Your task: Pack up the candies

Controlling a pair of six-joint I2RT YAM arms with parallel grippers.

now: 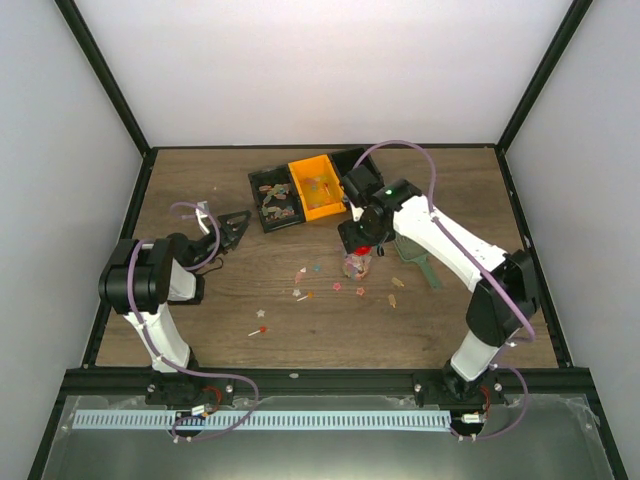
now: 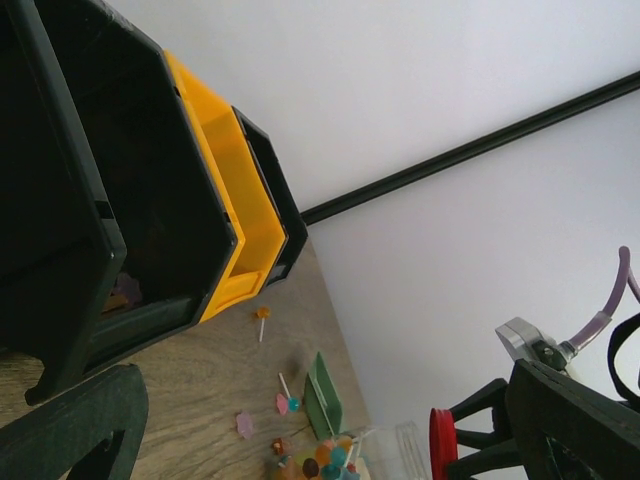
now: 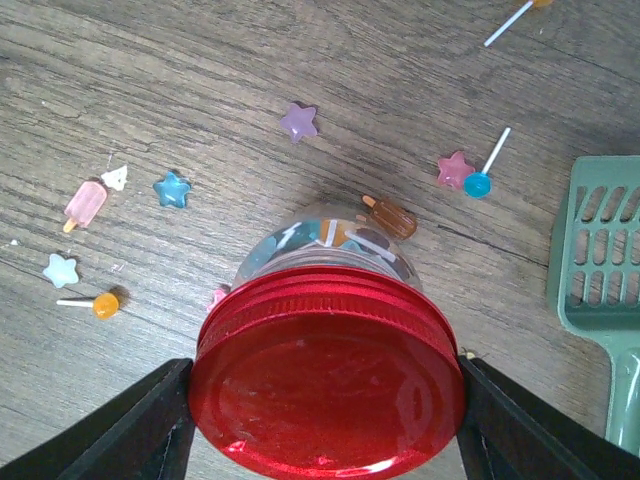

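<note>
A clear jar (image 3: 335, 240) holding mixed candies stands upright on the table, with its red lid (image 3: 325, 390) at the top. My right gripper (image 1: 362, 246) is shut on that lid, one finger (image 3: 172, 405) at each side. The left wrist view shows the lid and the jar's clear wall (image 2: 400, 452) edge-on; whether the lid is seated cannot be told. Loose candies lie around, among them a purple star (image 3: 300, 121), a blue star (image 3: 172, 189) and an orange lollipop (image 3: 104, 305). Over at the left, my left gripper stands open and empty.
Behind the jar are a black bin (image 1: 268, 222) with candies inside, a yellow bin (image 1: 322, 211) and another black bin (image 1: 346, 157). A green slotted scoop (image 3: 590, 318) lies right of the jar. The table's front and right are mostly clear.
</note>
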